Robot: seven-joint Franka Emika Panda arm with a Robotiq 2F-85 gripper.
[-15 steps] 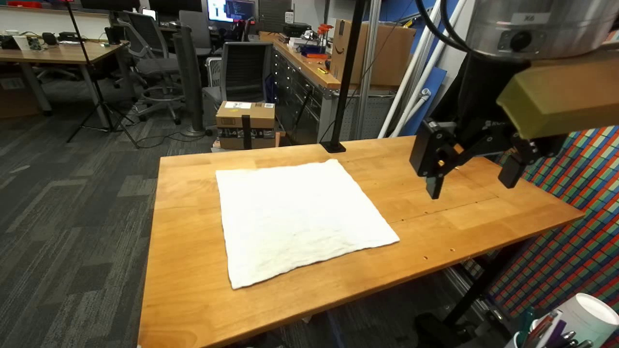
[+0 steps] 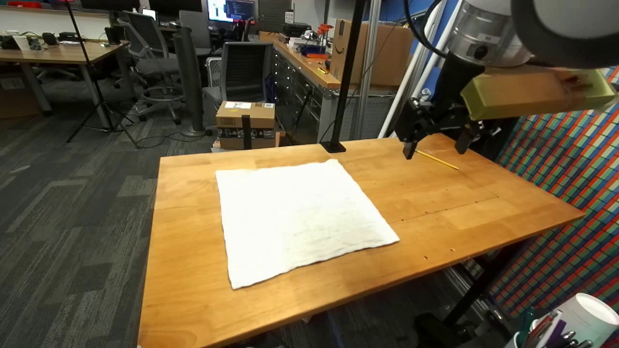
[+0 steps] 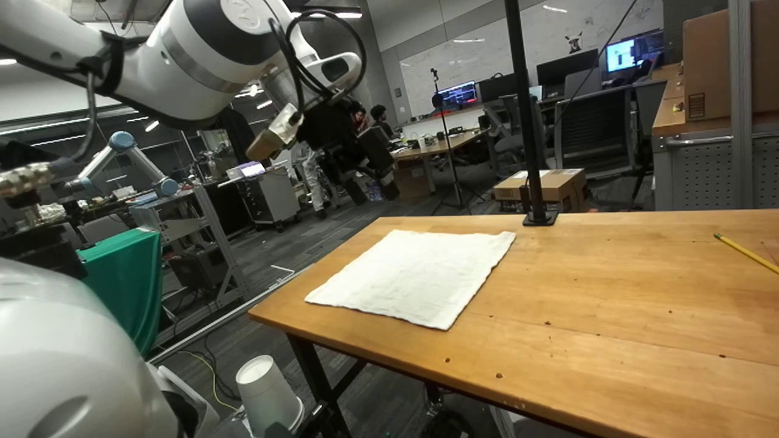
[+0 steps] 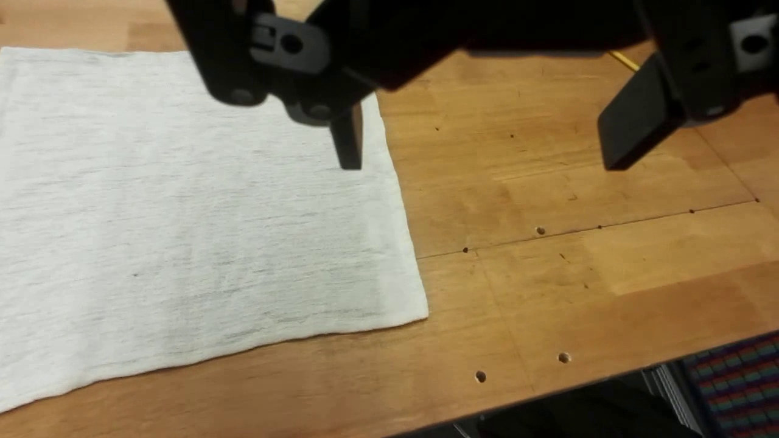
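Note:
A white cloth (image 2: 296,220) lies spread flat on the wooden table (image 2: 185,243). Its near right corner shows in the wrist view, where the cloth (image 4: 197,219) fills the left half. High above the tabletop hangs my gripper (image 2: 436,152), open, with only empty air between its fingers. From the wrist, the gripper has its left finger over the cloth's right edge and its right finger over bare wood. In exterior view 2 the gripper (image 3: 376,193) appears well above table height. A yellow pencil (image 3: 746,253) lies on the table apart from the cloth.
A black upright post (image 2: 334,145) stands at the table's back edge. Bare wood surrounds the cloth, widest on the pencil's side. Off the table's edge, at the lower right, are a white cup (image 2: 589,316) and several pens (image 2: 548,333).
The pencil is now in sight there. The cloth has not moved.

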